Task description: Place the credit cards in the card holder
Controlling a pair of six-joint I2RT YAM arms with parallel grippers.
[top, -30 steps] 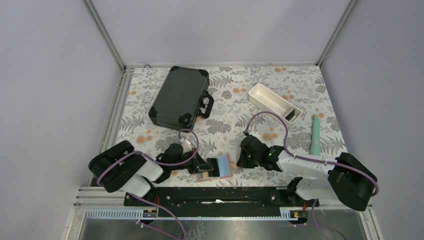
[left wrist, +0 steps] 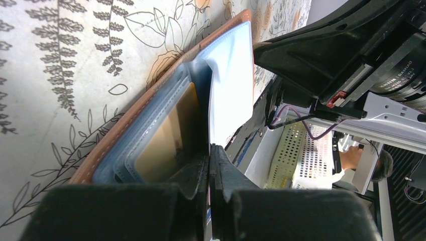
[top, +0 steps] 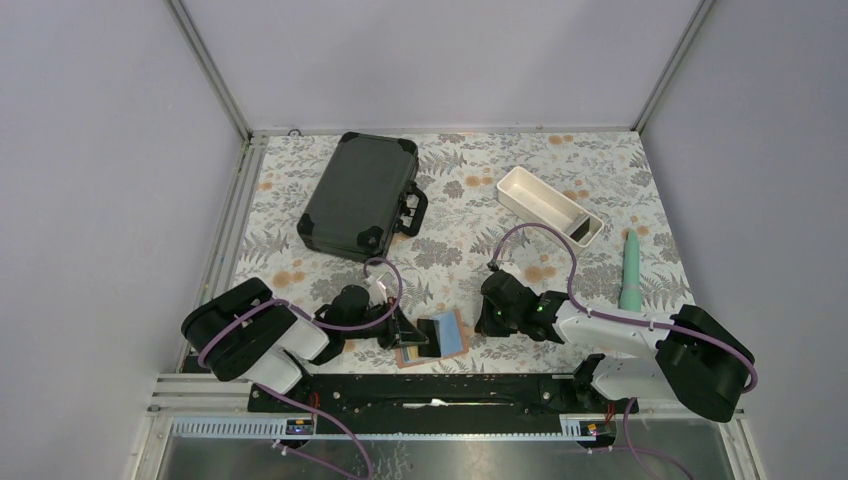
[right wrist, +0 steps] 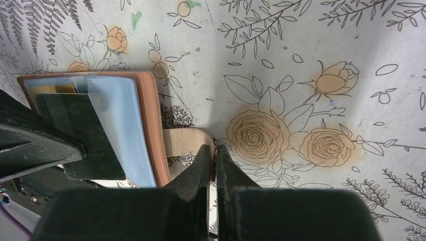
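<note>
The open card holder (top: 450, 335) lies on the cloth at the front middle, light blue inside a tan cover, with a black card (right wrist: 80, 130) and a gold card (left wrist: 168, 135) in it. My left gripper is shut at the edge of its pale blue sleeve; whether anything thin is between the fingertips is hard to tell. My right gripper is shut on the holder's tan strap (right wrist: 183, 140), right of the holder.
A dark case (top: 355, 195) lies at the back left. A white tray (top: 535, 195) with a dark item inside sits at the back right, a green cylinder (top: 630, 270) at the right. The middle is clear.
My left arm and gripper have shifted very slightly, along with the holder. The right arm looks unmoved.
</note>
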